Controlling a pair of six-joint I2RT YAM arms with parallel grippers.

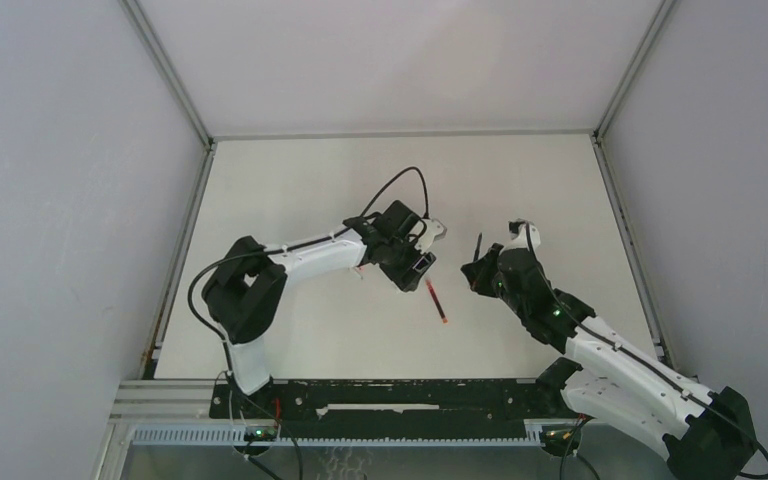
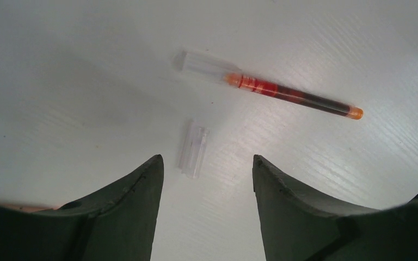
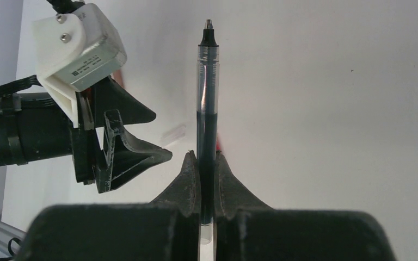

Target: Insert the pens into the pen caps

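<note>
My right gripper is shut on an upright-looking dark pen [image 3: 207,87], black tip pointing away from the fingers. My left gripper hangs open over the table, pointing down. In the left wrist view a loose clear cap [image 2: 195,147] lies between and just beyond its fingertips. Farther up, a red-and-black pen [image 2: 305,99] lies with its left end at or in another clear cap [image 2: 204,63]; I cannot tell how far in. In the top view this pen [image 1: 438,304] lies between the two grippers.
The white table [image 1: 520,170] is mostly clear. An orange object [image 2: 27,207] shows partly at the lower left of the left wrist view. Walls frame the table on the sides and back.
</note>
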